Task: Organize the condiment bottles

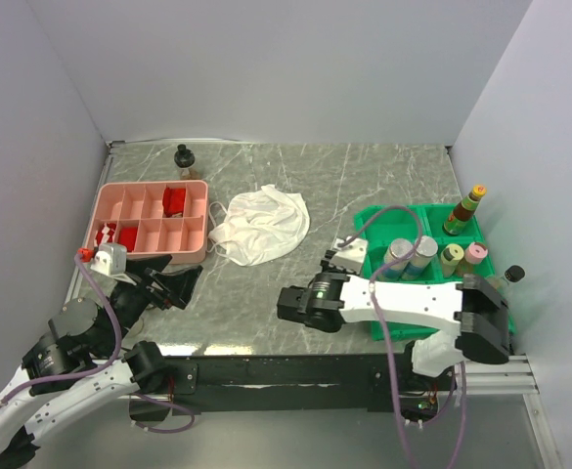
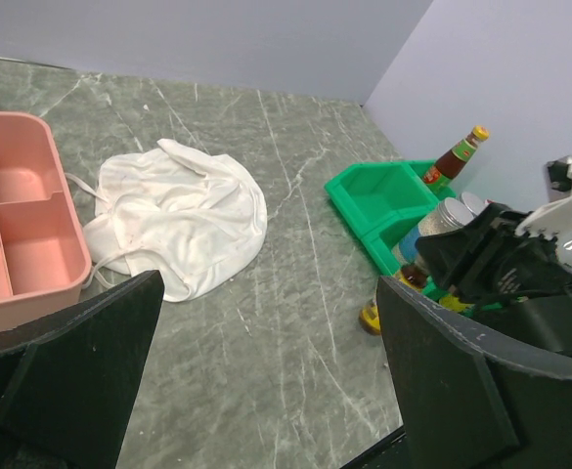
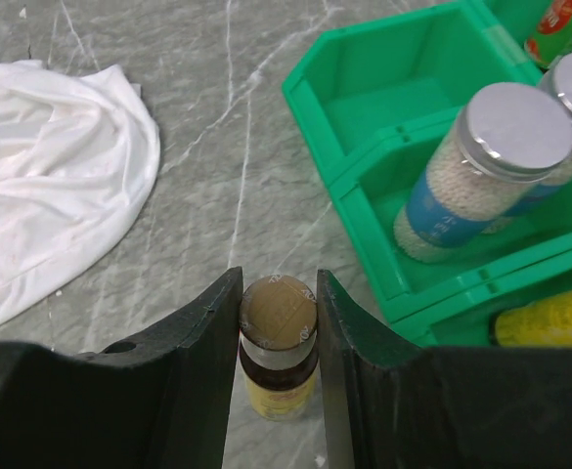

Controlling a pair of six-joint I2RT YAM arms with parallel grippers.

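Observation:
In the right wrist view a small bottle (image 3: pixel 280 318) with a brown cap and yellow label is pinched upright between the fingers of my right gripper. It hangs just left of the green bin (image 3: pixel 364 220), outside the bin's wall. Inside that bin stand two jars with silver lids, among them a blue-labelled jar (image 3: pixel 466 171), and a yellow bottle (image 3: pixel 550 318). A brown bottle with a yellow cap (image 1: pixel 464 211) stands in the bin's back right compartment. Over the table's left side my left gripper (image 1: pixel 183 293) is open, with nothing between its fingers.
The pink divided box (image 1: pixel 139 223) with red packets lies at the left, a dark-capped bottle (image 1: pixel 185 159) behind it. A white cloth (image 1: pixel 261 227) covers the middle back. Two small capped jars and a black-capped bottle (image 1: pixel 508 279) occupy the bin's right side. The bin's back left compartment (image 2: pixel 374 200) is empty.

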